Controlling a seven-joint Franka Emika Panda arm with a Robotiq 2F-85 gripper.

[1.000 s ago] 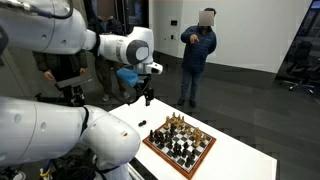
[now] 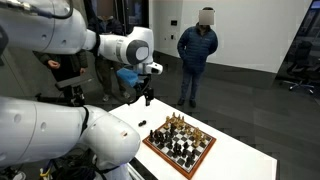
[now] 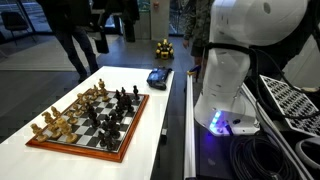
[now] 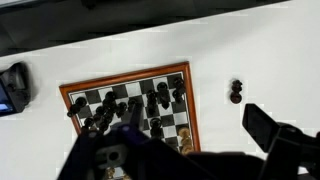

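Note:
A chessboard with a brown wooden border [image 4: 125, 77] lies on the white table, with dark pieces [image 4: 152, 103] on one side and tan pieces [image 3: 67, 117] on the other. One dark chess piece [image 4: 236, 91] is off the board, on bare table, in the wrist view. High above the table hangs my gripper; its dark fingers [image 4: 262, 128] stand wide apart with nothing between them. In exterior view 1 the gripper [image 2: 148, 98] is beyond the board, clear of every piece.
A small dark device [image 4: 14, 90] sits near the table's edge in the wrist view. Bare white table [image 2: 240, 165] spreads to the right of the board. A person [image 2: 197, 48] in a dark jacket stands behind the table.
The arm, gripper and pieces stay where they were. The person behind the table has lowered a raised arm to their side.

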